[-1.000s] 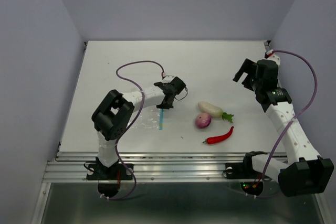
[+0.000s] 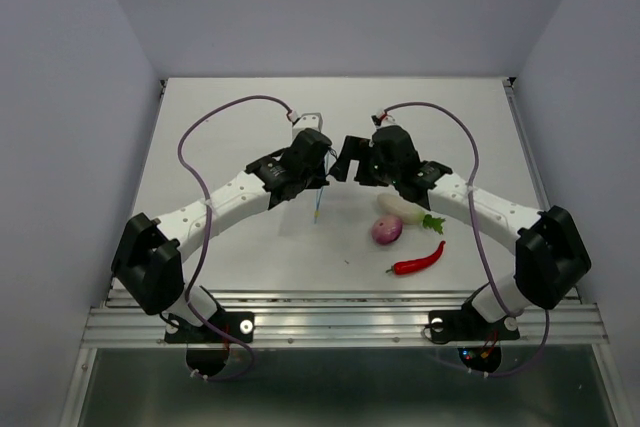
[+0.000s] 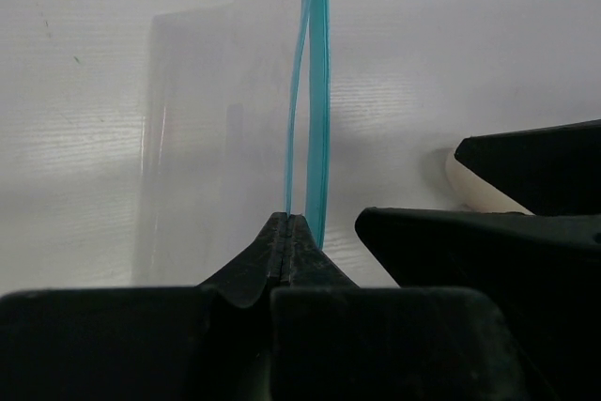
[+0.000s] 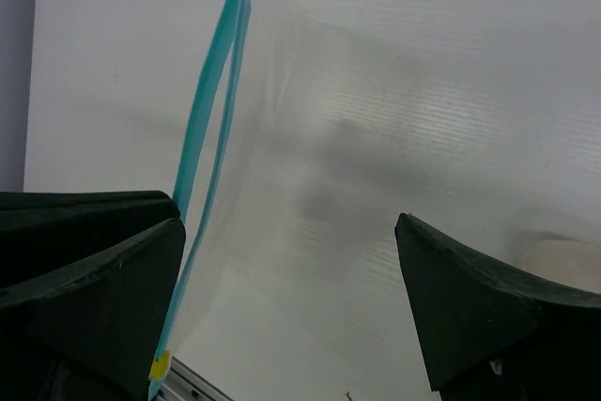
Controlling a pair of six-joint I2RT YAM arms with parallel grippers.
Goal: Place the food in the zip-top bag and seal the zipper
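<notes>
A clear zip bag (image 3: 216,138) with a teal zipper strip (image 3: 317,138) hangs upright from my left gripper, whose fingers are shut on its top edge. My right gripper stands open just beside it, one black finger at the teal zipper in the right wrist view. On the table lie a pale long vegetable with leaves (image 2: 400,207), a purple onion (image 2: 387,229) and a red chili (image 2: 417,262), right of the bag.
The white table (image 2: 210,117) is clear at the back and left. Its metal front rail (image 2: 330,302) runs below both arm bases. Grey walls stand at the sides and back.
My left gripper has raised the bag and moved toward the back. My right gripper has swung left from the right side to beside the bag.
</notes>
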